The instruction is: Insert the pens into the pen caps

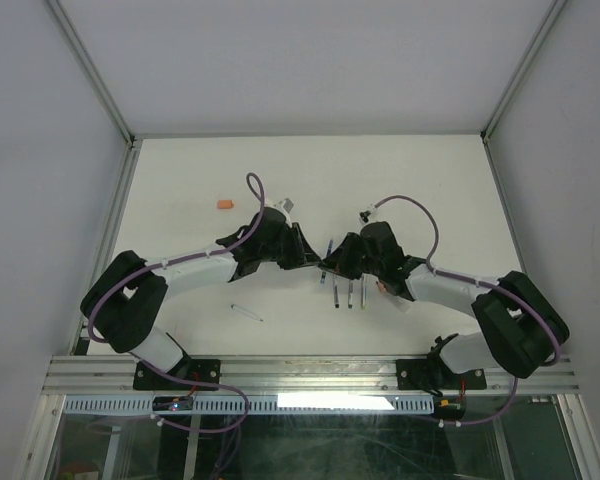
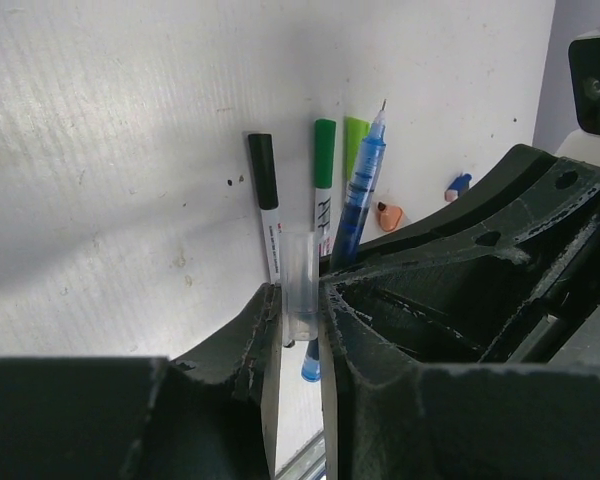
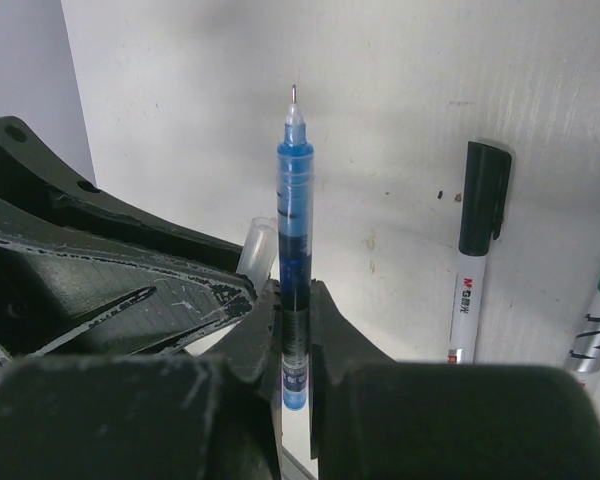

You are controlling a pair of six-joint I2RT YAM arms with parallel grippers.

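Observation:
A clear, translucent pen cap (image 2: 300, 285) stands between the fingertips of my left gripper, which is shut on it. My right gripper is shut on a blue pen (image 3: 296, 195), its bare metal tip pointing away from the fingers. In the right wrist view the cap (image 3: 257, 250) shows just left of the pen, apart from the tip and partly hidden by the left finger. From above, the two grippers meet near the table's middle, and the blue pen (image 1: 329, 248) pokes out beyond the right one.
A black-capped marker (image 3: 472, 240) and a green-capped marker (image 2: 324, 160) lie on the table beneath the grippers. Another thin pen (image 1: 247, 312) rests at the front left. An orange block (image 1: 225, 204) sits at the back left; the back right is clear.

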